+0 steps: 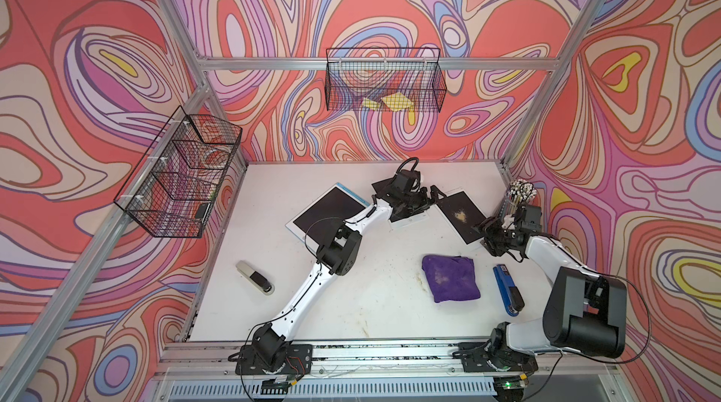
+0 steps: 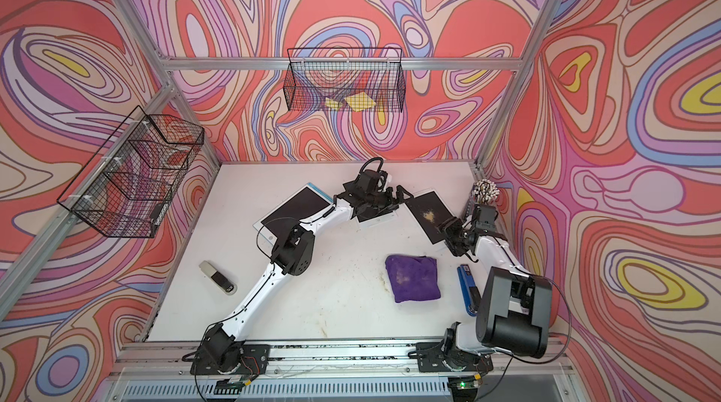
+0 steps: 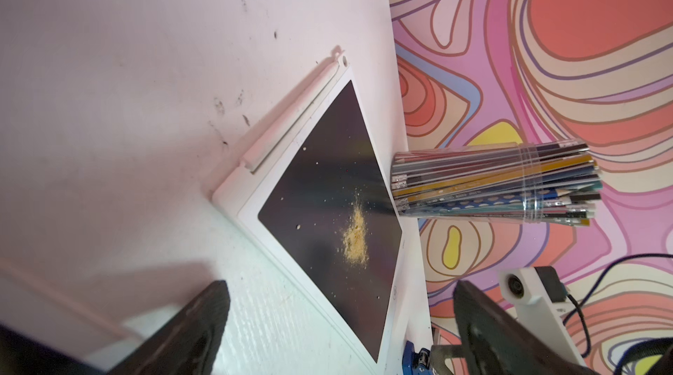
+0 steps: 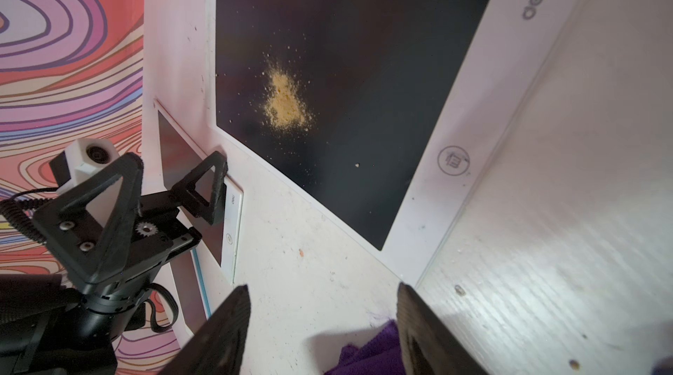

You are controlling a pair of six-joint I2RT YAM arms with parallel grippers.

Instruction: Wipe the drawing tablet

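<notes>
The right drawing tablet (image 1: 462, 214) lies at the table's right back, a pile of yellowish powder (image 4: 286, 101) with scattered specks on its dark screen. My left gripper (image 1: 429, 197) hangs open above the middle tablet (image 2: 359, 184), beside the powdered one, with nothing between its fingers. My right gripper is open at the powdered tablet's right front corner, nothing between its fingertips. A folded purple cloth (image 1: 450, 278) lies on the table in front of the tablets.
Another tablet (image 1: 315, 218) lies at left under the left arm. A pencil holder (image 3: 476, 182) stands at the back right; a blue object (image 1: 504, 287) lies at the right edge, a grey one (image 1: 249, 272) at the front left. The front middle is otherwise clear.
</notes>
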